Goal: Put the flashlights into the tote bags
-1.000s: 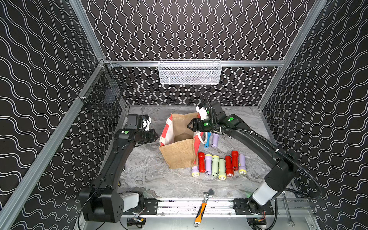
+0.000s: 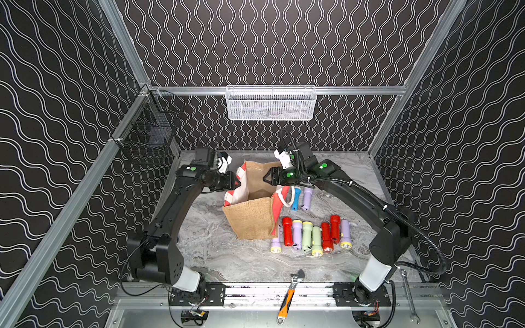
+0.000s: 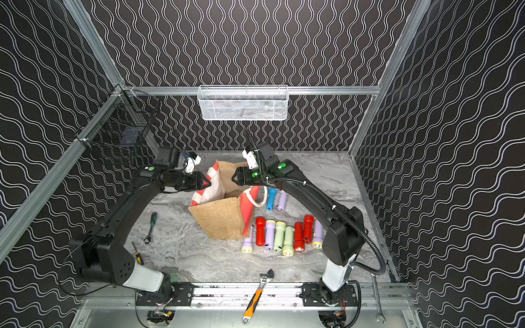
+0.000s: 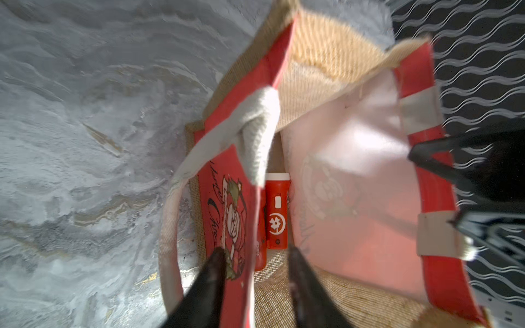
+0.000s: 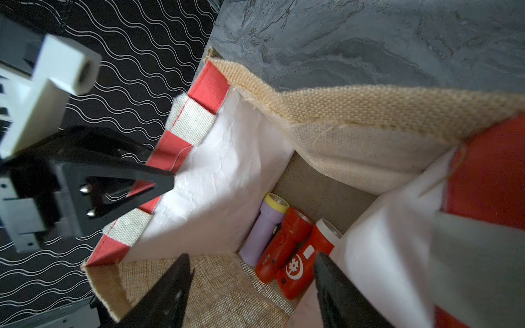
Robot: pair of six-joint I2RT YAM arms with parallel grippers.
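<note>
A burlap tote bag with red-and-white sides stands upright in mid-table, its mouth open. Inside lie a purple flashlight and two red flashlights, one plain red flashlight and one with a white emblem. At the bag's left rim is my left gripper, partly open, with the red side's edge between its fingers but not visibly clamped. Over the mouth, near the right rim, my right gripper stands open and holds nothing. Right of the bag several flashlights lie in a row, among them a red flashlight and a green flashlight.
Behind the row lie a blue flashlight and another purple flashlight. An orange-handled wrench rests on the front rail. A screwdriver lies left of the bag. A white wire basket hangs at the back.
My left gripper has moved right to the bag's left rim. The right gripper has shifted slightly left over the bag, and the bag has moved a little left.
</note>
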